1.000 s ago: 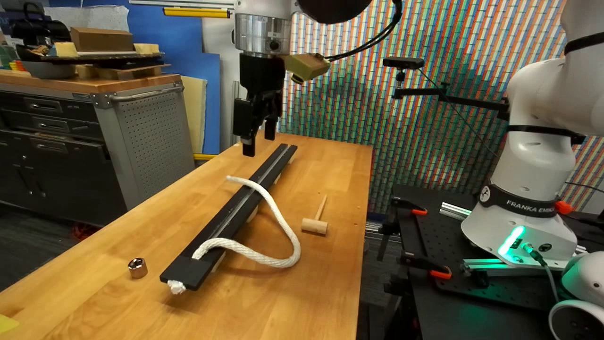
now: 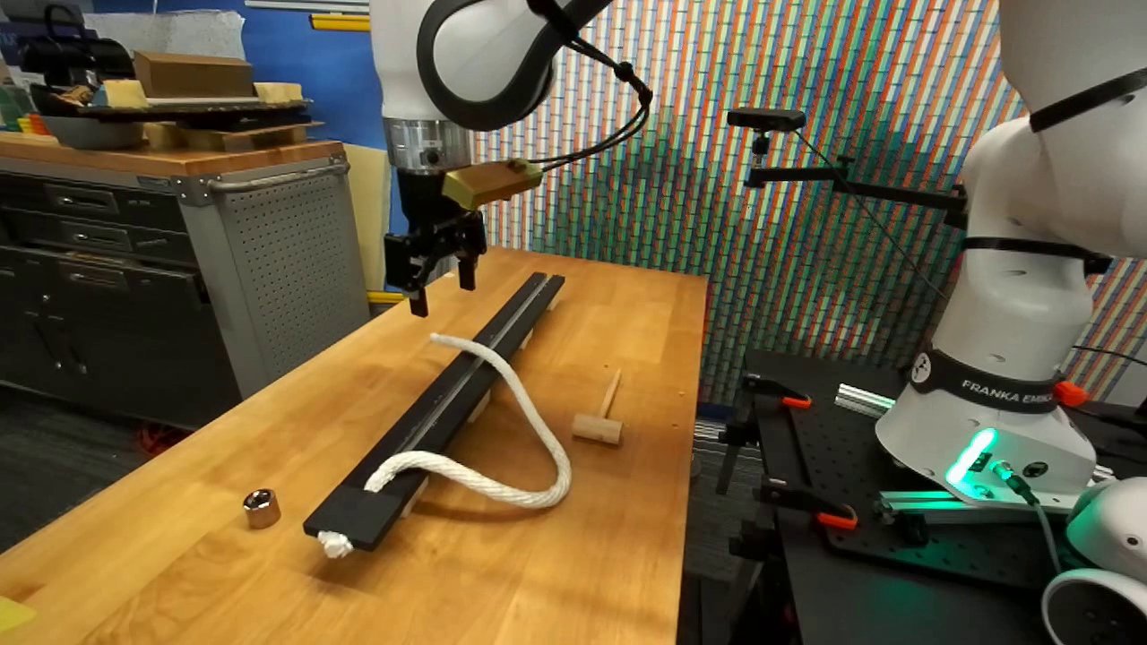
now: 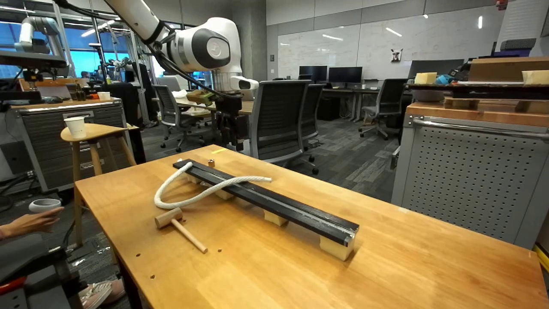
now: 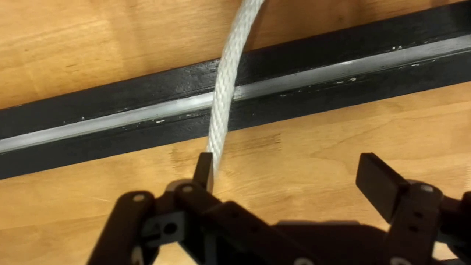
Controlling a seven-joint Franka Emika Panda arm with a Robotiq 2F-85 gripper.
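A thick white rope (image 2: 556, 457) is fixed at one end in the near end of a long black grooved rail (image 2: 441, 403). From there it loops out over the table and crosses back over the rail, its free end lying past the far side. High above the table my gripper (image 2: 443, 296) stands open and empty. In the wrist view, the rope (image 4: 226, 84) runs across the rail (image 4: 309, 75) down to the left finger (image 4: 204, 170), which hides its tip. Bare table shows between the fingers of my gripper.
A wooden mallet (image 2: 598, 429) lies on the table beside the rope loop. A shiny metal socket-like cylinder (image 2: 262, 509) stands near the rail's roped end. Pale blocks (image 3: 337, 248) hold the rail off the table. Much of the wooden table (image 3: 411, 268) is clear.
My gripper has moved left and slightly lower in exterior view 1, and it has turned. Rope, rail, mallet and cylinder are where they were.
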